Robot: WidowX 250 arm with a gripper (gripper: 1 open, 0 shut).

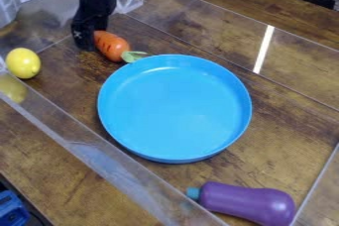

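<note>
My black gripper (90,34) reaches down at the upper left, right at the body end of an orange toy carrot (111,47), whose green leaves lie against the rim of a blue plate (173,108). The fingertips are dark and partly behind the carrot; the detail of their spacing is hard to see, and I cannot make out anything firmly held. The plate is empty.
A yellow lemon (23,63) lies left of the carrot near the clear wall. A purple eggplant (245,204) lies at the lower right. Clear plastic walls border the wooden surface; the area right of the plate is bare.
</note>
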